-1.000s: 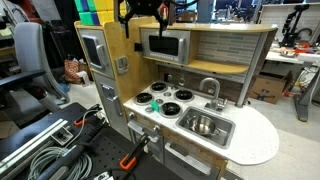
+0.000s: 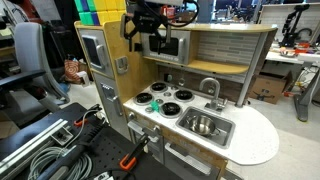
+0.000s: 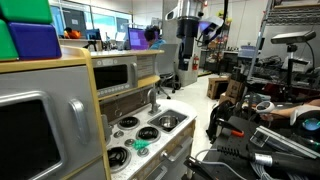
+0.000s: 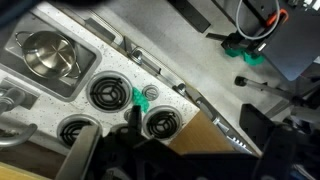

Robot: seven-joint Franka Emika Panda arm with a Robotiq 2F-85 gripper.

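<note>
My gripper (image 2: pixel 146 42) hangs high above the toy kitchen, apart from everything on the counter. In the wrist view its dark fingers (image 4: pixel 128 130) stand wide apart with nothing between them. On the stove, among the black coil burners (image 4: pixel 109 91), lies a small green object (image 4: pixel 139 99); exterior view 2 shows the same green thing (image 3: pixel 142 151) near the front edge. A metal pot (image 4: pixel 48 54) sits in the sink (image 2: pixel 221 136) at the other end of the counter.
A shelf with a silver microwave (image 2: pixel 164 48) runs behind the stove. The faucet (image 2: pixel 213 90) rises behind the sink. Cables (image 2: pixel 48 165) lie on the dark table in front. White counter (image 2: pixel 252 137) beyond the sink is bare.
My gripper has come down a little over the kitchen. The green object and the pot have stayed where they were.
</note>
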